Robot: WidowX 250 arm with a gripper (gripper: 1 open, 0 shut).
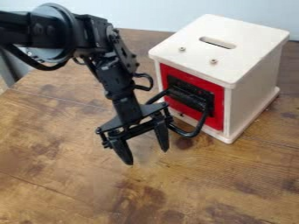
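My black gripper [143, 150] hangs at the centre of the camera view, pointing down over the wooden table, its two fingers apart with nothing between them. Behind it to the right stands a pale wooden box [233, 39] with a slot in its top. The box's front has a red panel [176, 75] carrying a black fitting, and a black looped handle or cable runs from it, partly behind my arm.
The wooden table [70, 184] is clear in front and to the left. A pale wall or gap shows beyond the table's edge at the upper left.
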